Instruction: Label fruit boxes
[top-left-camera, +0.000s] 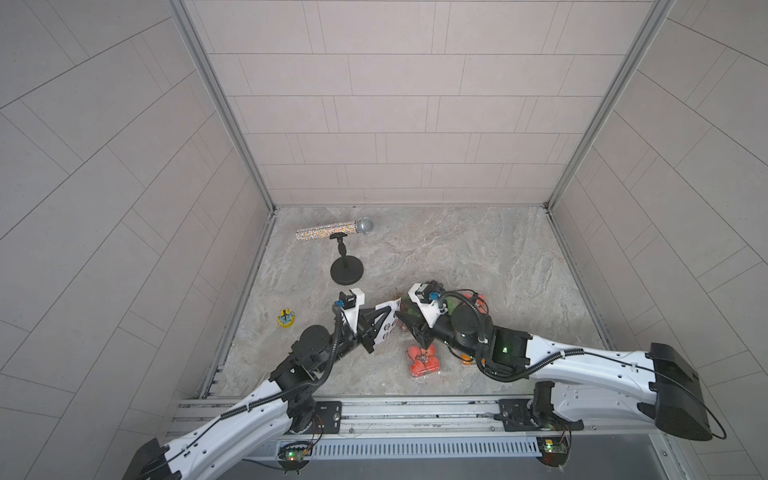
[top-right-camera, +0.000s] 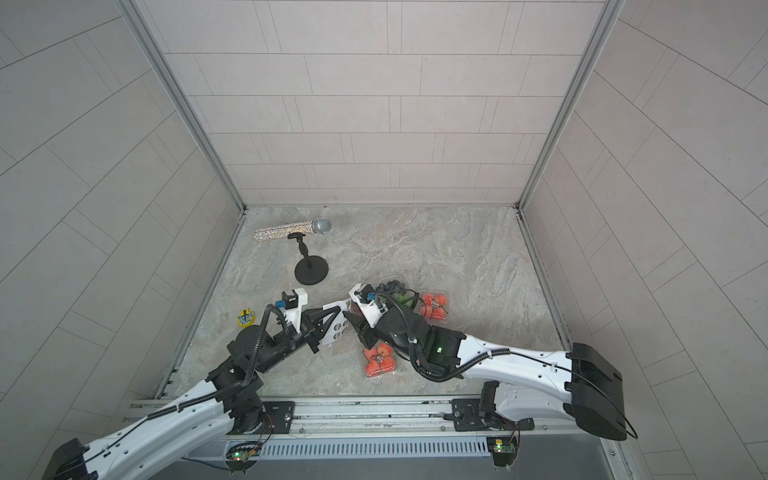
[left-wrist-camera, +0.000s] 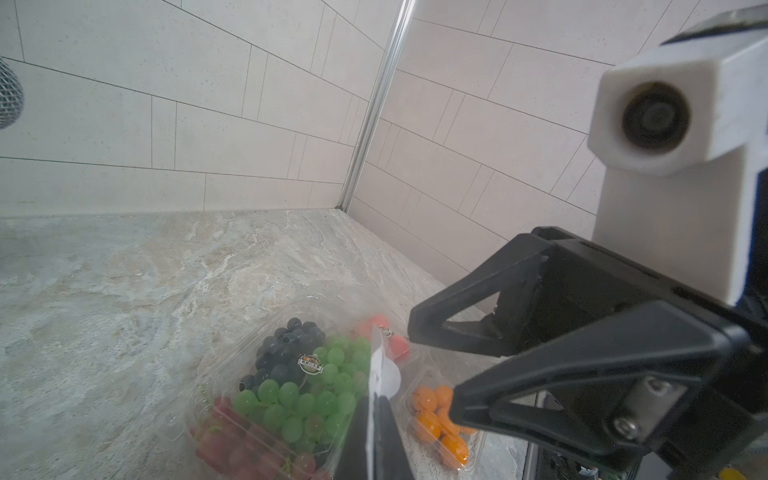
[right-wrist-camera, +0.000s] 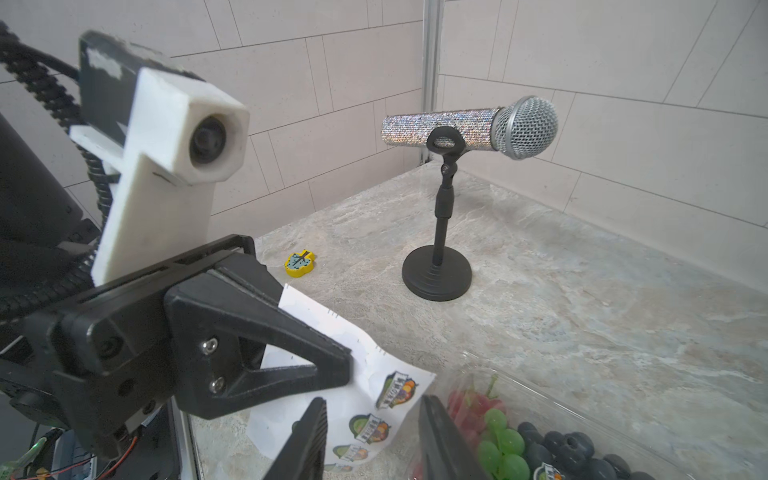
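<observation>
A white sheet of fruit stickers is pinched in my left gripper (top-left-camera: 378, 320), which is shut on it; the sheet stands nearly edge-on in the left wrist view. My right gripper is part open, facing the sheet's free edge, with stickers on the sheet visible between its fingers. Beyond lies a clear box of red, green and black grapes (left-wrist-camera: 296, 392) bearing a sticker (left-wrist-camera: 310, 365). Tomatoes in a clear box (top-right-camera: 379, 360) lie near the front, a second tomato box (top-right-camera: 434, 305) farther right. The orange box (left-wrist-camera: 438, 424) is partly hidden by the right arm.
A glittery microphone (right-wrist-camera: 480, 128) rests on a black stand (right-wrist-camera: 437, 272) at the back left. A small yellow object (top-left-camera: 285, 318) lies at the left. Free table (top-left-camera: 480, 240) stretches across the back and right.
</observation>
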